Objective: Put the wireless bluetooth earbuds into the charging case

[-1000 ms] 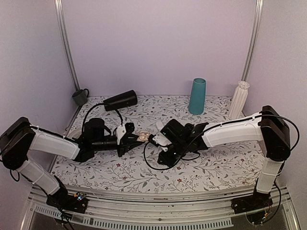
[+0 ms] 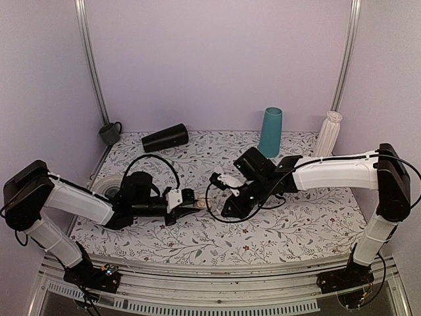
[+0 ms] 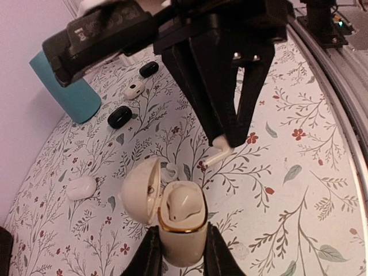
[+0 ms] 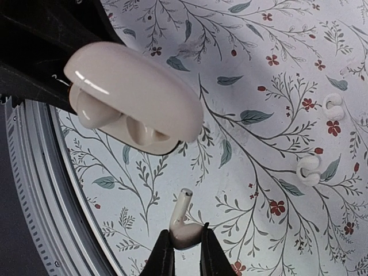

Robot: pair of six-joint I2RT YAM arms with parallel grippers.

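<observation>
The white charging case (image 3: 183,241) stands with its lid (image 3: 140,190) raised, and my left gripper is shut on its base. In the right wrist view, a rounded white earbud head (image 4: 95,110) shows at one side of the case, beside an empty-looking hollow (image 4: 141,131). My right gripper is shut on a white earbud (image 4: 183,215), whose stem points up toward the case. A clear gap separates this earbud from the case. From above, the case (image 2: 201,205) looks small, and the held earbud is hard to make out.
Small white pieces (image 4: 332,106) lie loose on the flowered table. A white oval case (image 3: 82,188), a black one (image 3: 119,117) and a teal vase (image 2: 271,131) stand farther off. A black cylinder (image 2: 164,138) and a mug (image 2: 110,133) are at the back left.
My left gripper has moved with the case toward the table's near edge. The right gripper has shifted slightly to the right and back, widening the space between the two.
</observation>
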